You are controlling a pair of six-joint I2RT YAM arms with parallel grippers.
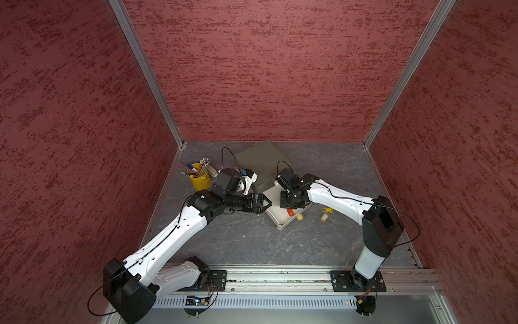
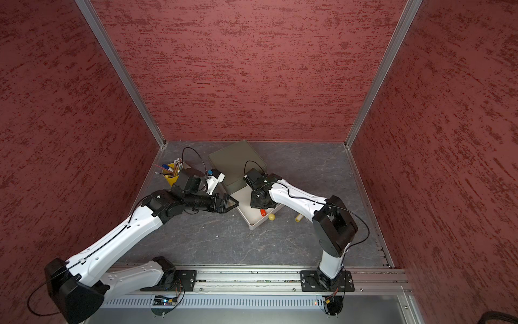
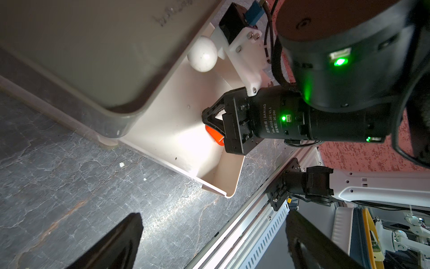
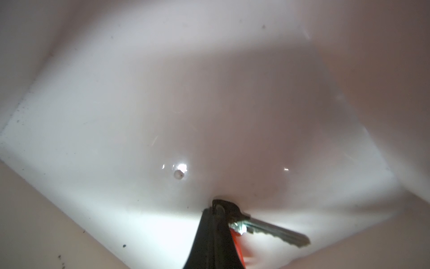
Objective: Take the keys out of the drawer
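Note:
The white drawer (image 1: 279,225) is pulled out. Inside it, a key (image 4: 280,232) with a dark head and a red tag (image 3: 215,135) lie at the fingertips of my right gripper. That gripper points down into the drawer with its fingers pressed together. The key's head touches or sits just behind the fingertips; whether it is pinched between them I cannot tell. In the left wrist view the red tag is partly covered by the right gripper's fingers. My left gripper (image 1: 263,203) hovers by the drawer's left side, its fingers (image 3: 118,242) wide apart with nothing between them.
The grey cabinet (image 1: 264,159) stands behind the drawer. A white ball (image 3: 202,53) is at the drawer's back part. A yellow ball is the knob on the drawer's front, and right of the drawer lies a small yellow key tag (image 1: 324,217). A yellow pencil cup (image 1: 201,181) stands at the left; the front tabletop is clear.

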